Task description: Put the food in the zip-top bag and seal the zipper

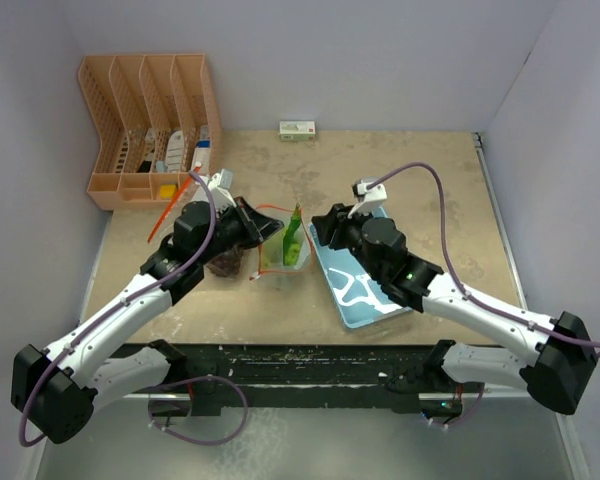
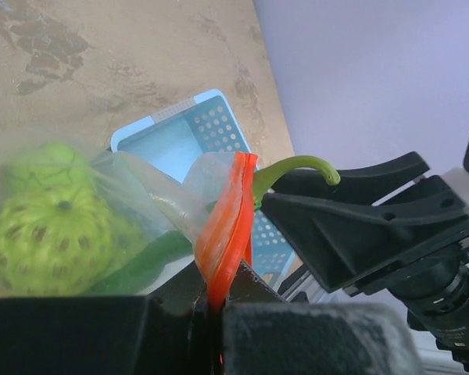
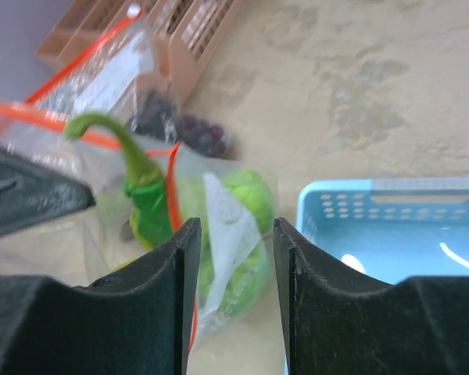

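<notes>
A clear zip top bag with a red-edged mouth point(image 1: 264, 268) stands upright and gaping at the table's middle. Inside it are a long green pepper point(image 1: 292, 240) and bumpy green food point(image 2: 51, 242). The pepper's curved stem point(image 2: 301, 166) pokes out above the mouth. My left gripper is shut on the red strip of the bag's rim, which shows pinched between its fingers. To the right of the bag, my right gripper has its fingers parted; the bag appears behind the gap, with nothing held.
A blue basket point(image 1: 338, 300) lies right of the bag, partly under my right arm. An orange rack point(image 1: 100, 185) stands back left, with another red-edged clear bag point(image 1: 175, 205) before it and dark fruit point(image 1: 225, 263) nearby. A small box point(image 1: 297, 130) sits at the back.
</notes>
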